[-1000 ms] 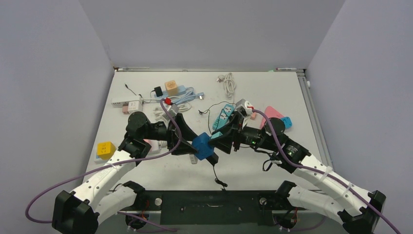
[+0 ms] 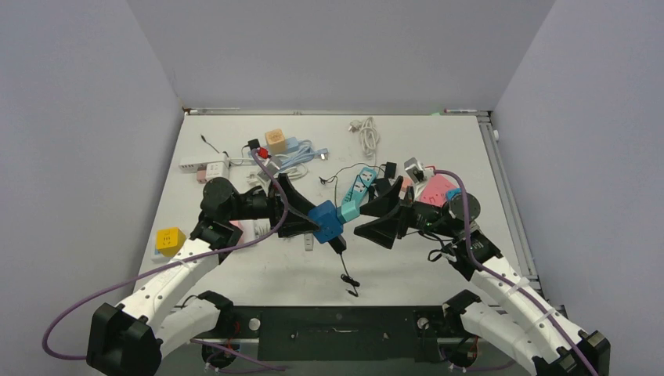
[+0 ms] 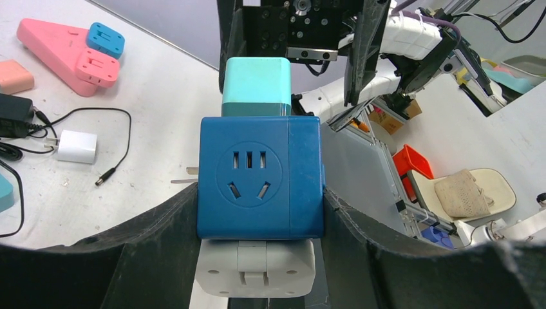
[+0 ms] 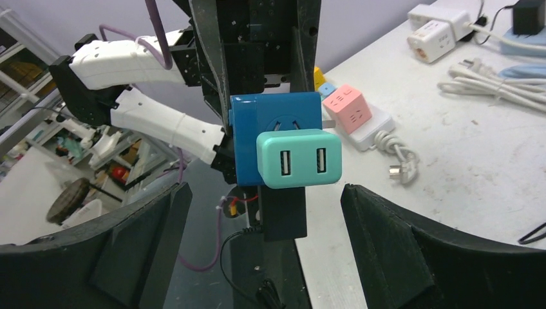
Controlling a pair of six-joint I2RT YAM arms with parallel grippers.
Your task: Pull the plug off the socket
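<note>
A blue cube socket (image 3: 261, 177) is held in the air, and my left gripper (image 2: 312, 222) is shut on it. A teal plug with two USB slots (image 4: 299, 159) sits against the socket's side that faces my right arm. In the left wrist view the teal plug (image 3: 256, 87) stands up beyond the blue cube, touching it. A white plug (image 3: 255, 267) and a black adapter (image 4: 283, 212) with a hanging cord are on the cube's other sides. My right gripper (image 2: 382, 214) stands open just right of the teal plug, nothing between its fingers.
Below lie a teal power strip (image 2: 359, 186), a pink strip (image 2: 438, 190), white cables (image 2: 368, 137) and a yellow cube (image 2: 170, 240). The adapter's thin cord (image 2: 347, 274) hangs toward the front. The table's front right is mostly clear.
My right gripper has opened and drawn back to the right, off the teal plug, which remains on the blue cube. The left gripper has barely moved; the cube's tilt shifted slightly and the cord swung.
</note>
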